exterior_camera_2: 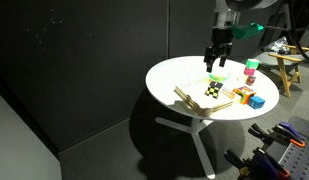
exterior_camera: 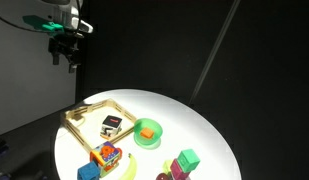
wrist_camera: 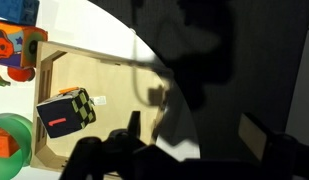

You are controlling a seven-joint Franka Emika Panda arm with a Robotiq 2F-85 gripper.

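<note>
My gripper [exterior_camera: 64, 62] hangs high in the air at the table's far left end, well above the surface. Its fingers [wrist_camera: 119, 152] stand wide apart in the wrist view, with nothing between them. Below and to one side lies a shallow wooden tray [wrist_camera: 99, 58] on the white round table [exterior_camera: 199, 135]. A dark box with a checkered side [wrist_camera: 64, 114] sits inside the tray. Beside the tray is a green bowl [exterior_camera: 158, 141] holding an orange block [exterior_camera: 147, 132].
A colourful toy block [exterior_camera: 107, 156], a blue block [exterior_camera: 89, 171] and a yellow banana-shaped item [exterior_camera: 130, 168] lie near the tray. Green block [exterior_camera: 188, 160] and pink block [exterior_camera: 177, 171] stand farther right. The table's back right is clear.
</note>
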